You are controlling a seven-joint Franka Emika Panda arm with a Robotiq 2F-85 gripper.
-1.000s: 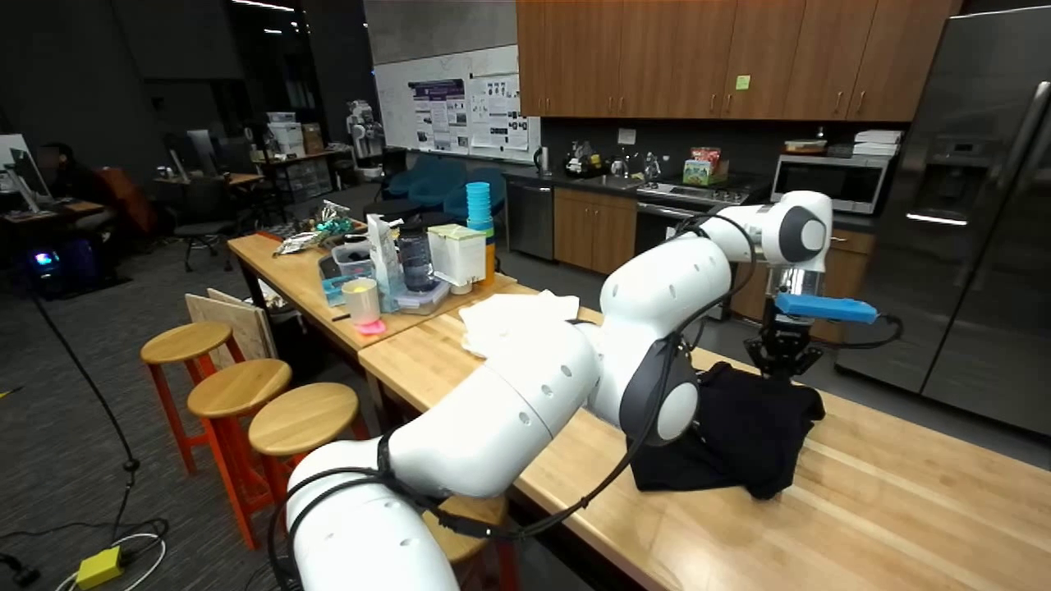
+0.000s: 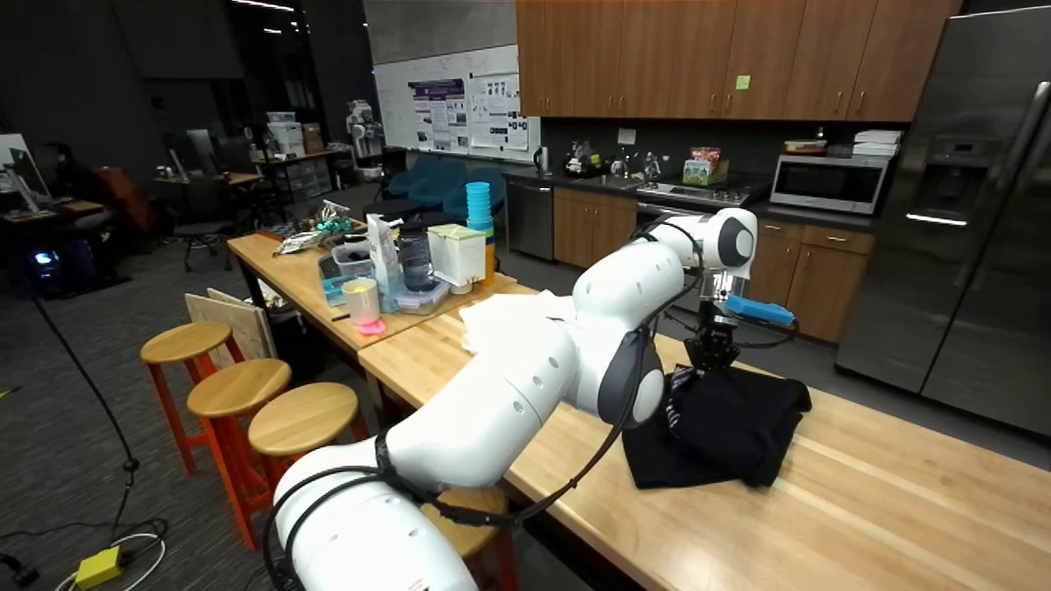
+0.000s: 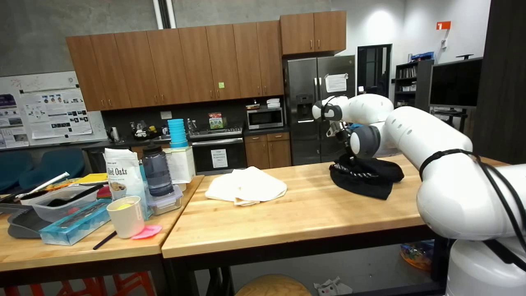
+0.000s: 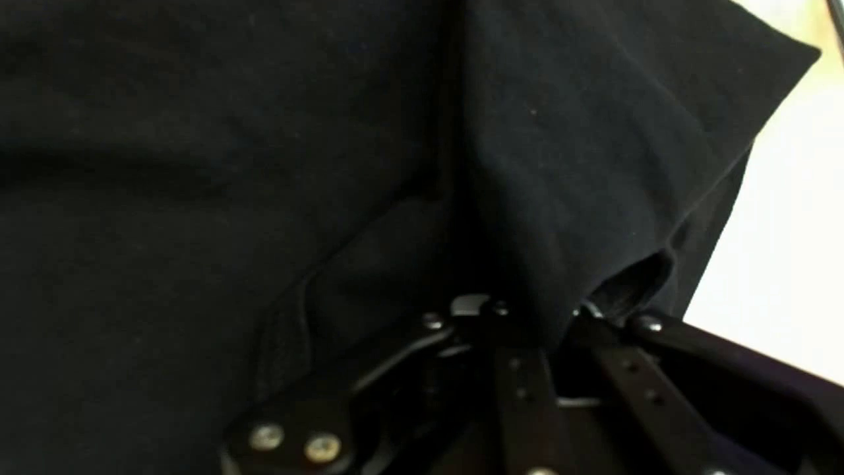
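A black cloth (image 2: 734, 423), which looks like a garment with white print, lies bunched and partly folded on the wooden table. My gripper (image 2: 711, 356) is at the cloth's far side, low over the tabletop. In the wrist view a raised fold of the black cloth (image 4: 570, 158) runs down between the fingers, and my gripper is shut on it. Part of the white print (image 3: 356, 172) shows along the cloth's left side in exterior view 2. The fingertips themselves are mostly covered by fabric.
A folded white cloth (image 3: 246, 185) rests on the same table to the left. Beyond it, a second table (image 3: 172, 219) carries a mug (image 3: 126, 216), an oats bag and containers. Bare tabletop (image 2: 916, 473) lies to the right of the black cloth.
The gripper has moved left across the table in exterior view 1, pulling the far part of the black cloth leftward. White print now shows there. The white cloth has stayed put.
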